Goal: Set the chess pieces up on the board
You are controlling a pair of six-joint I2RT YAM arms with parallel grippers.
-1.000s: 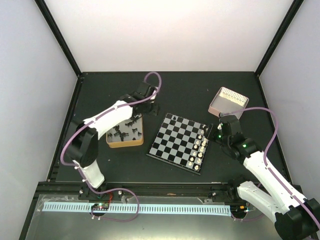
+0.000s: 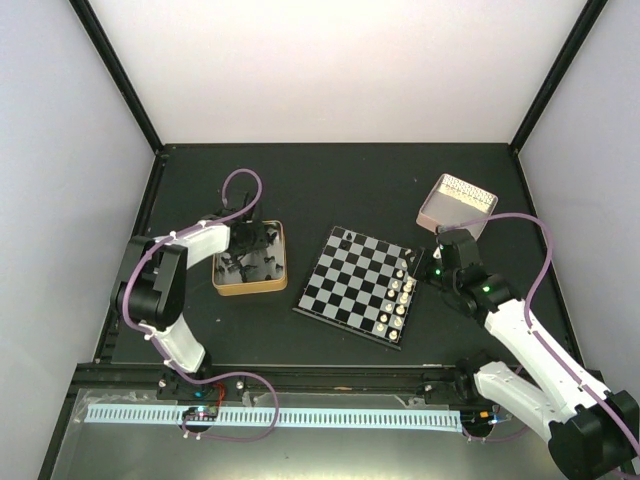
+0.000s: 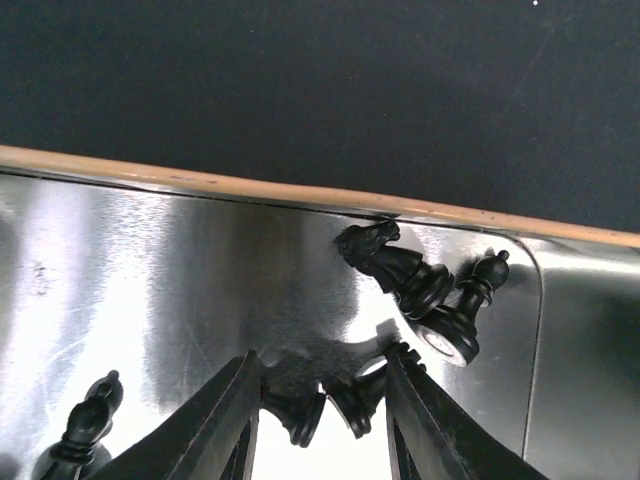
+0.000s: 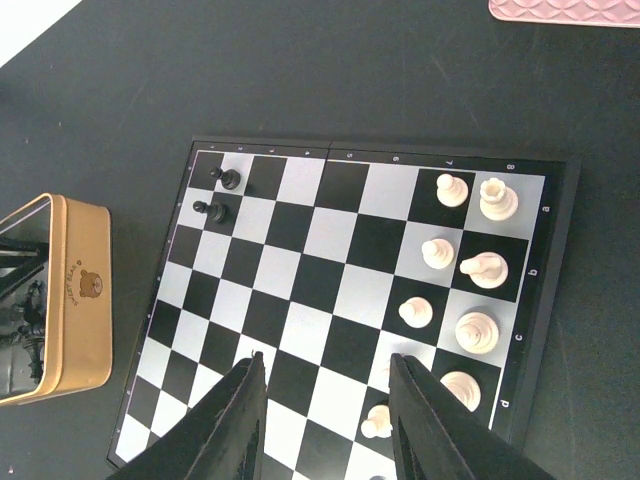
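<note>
My left gripper is low over the tan-rimmed box (image 2: 250, 287) of black pieces, fingers apart around fallen pieces; a black knight (image 3: 395, 265) and another black piece (image 3: 460, 320) lie by the rim. The chessboard (image 2: 345, 280) holds white pieces along its right side and two black pieces (image 4: 225, 180) at the far left corner in the right wrist view. My right gripper hangs over the board's right part; whether it grips anything is hard to see.
A pink box (image 2: 450, 205) with white padding stands at the back right. The dark table (image 2: 320, 185) is clear behind the board.
My left arm has swung left and down from near the board into the box of black pieces. The right arm is practically still.
</note>
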